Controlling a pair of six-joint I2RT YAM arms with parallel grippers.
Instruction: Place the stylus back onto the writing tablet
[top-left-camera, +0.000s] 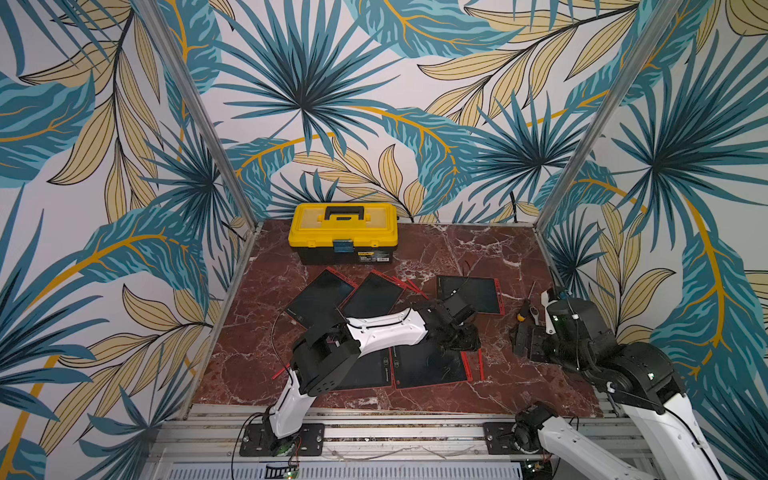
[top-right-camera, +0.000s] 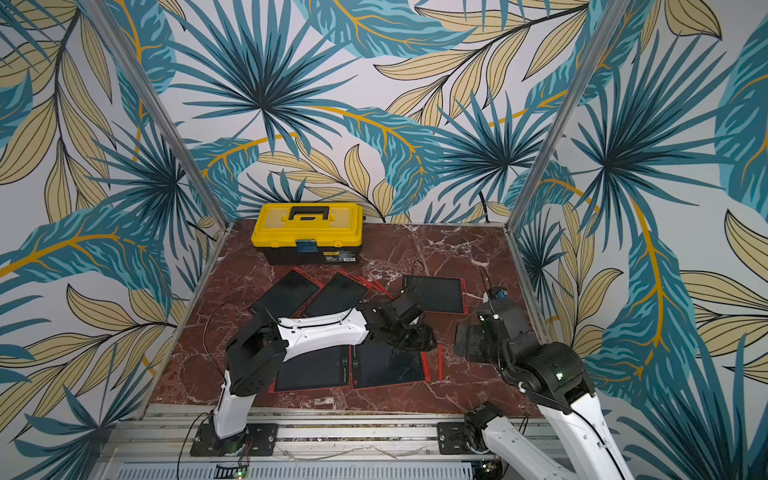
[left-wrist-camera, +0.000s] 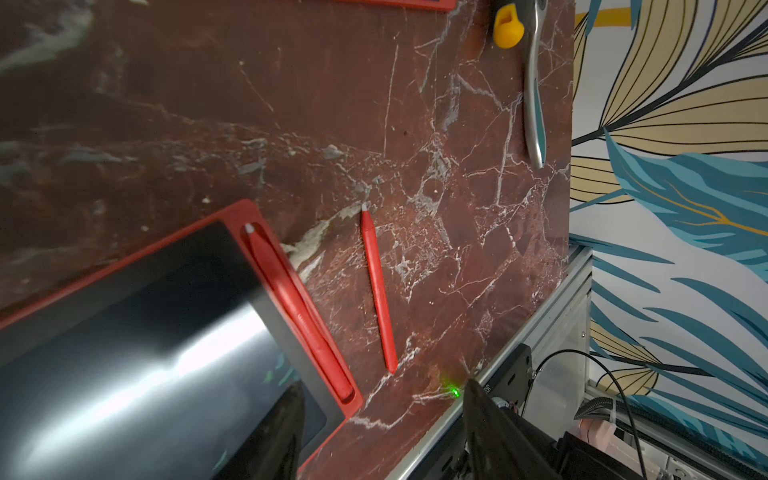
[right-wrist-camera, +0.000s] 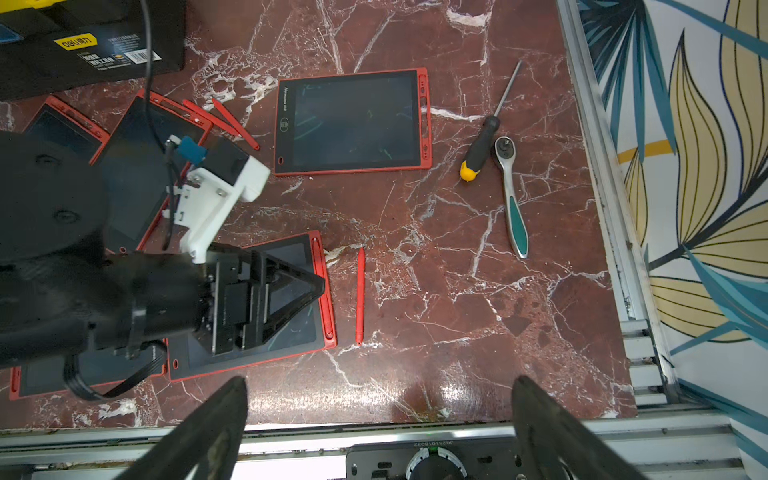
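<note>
A loose red stylus with a pale tip lies on the marble table, beside and apart from the red-framed writing tablet. The tablet's slot runs along its right edge and seems to hold another red stylus. My left gripper hangs above the tablet and stylus, its fingers spread apart, nothing between them. In the right wrist view, the left fingers overlap the tablet, left of the loose stylus. My right gripper stands open and empty, high over the right side.
Another tablet lies at the back, with a screwdriver and ratchet to its right. Two red sticks lie near two tilted tablets. A yellow toolbox stands at the back left. Right of the loose stylus the table is clear.
</note>
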